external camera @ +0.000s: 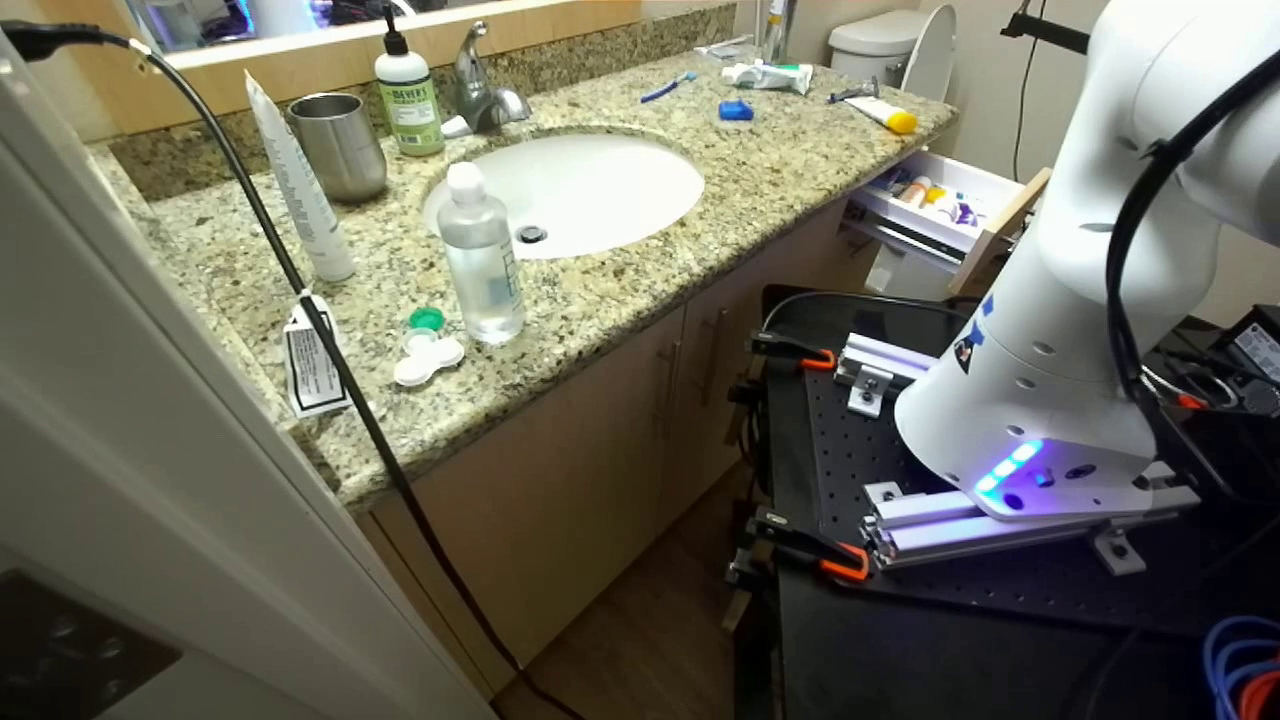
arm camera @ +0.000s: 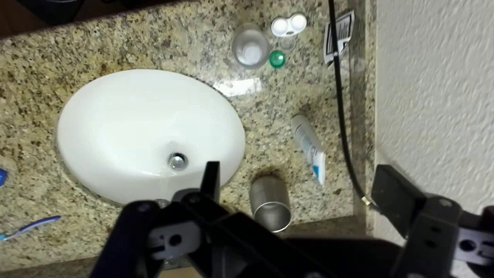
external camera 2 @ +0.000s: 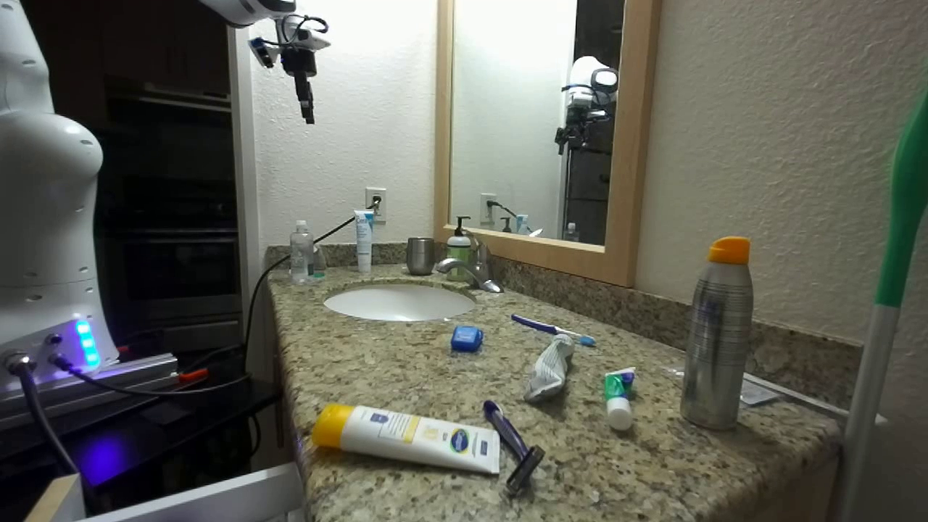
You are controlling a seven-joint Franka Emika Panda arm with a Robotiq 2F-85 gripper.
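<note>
Wide apart in the wrist view, the fingers of my gripper have nothing between them. In the second exterior view the gripper [external camera 2: 307, 109] hangs high above the counter's far end; the first exterior view does not include it. Below it in the wrist view are a metal cup [arm camera: 269, 197] and a white tube [arm camera: 307, 139] standing on its cap. Farther up that view come a clear bottle [arm camera: 250, 48], a green lens-case cap [arm camera: 277, 59] and a white lens case [arm camera: 289, 25]. The bottle [external camera: 481, 264] stands upright near the counter's front edge.
The sink [external camera: 600, 198] takes up the counter's middle, with the faucet [external camera: 480, 90] and soap bottle [external camera: 410, 102] behind it. A black cable [external camera: 258, 210] crosses the near end. Beyond the counter, a drawer [external camera: 960, 192] stands open. A spray can [external camera 2: 718, 339] stands at the far right.
</note>
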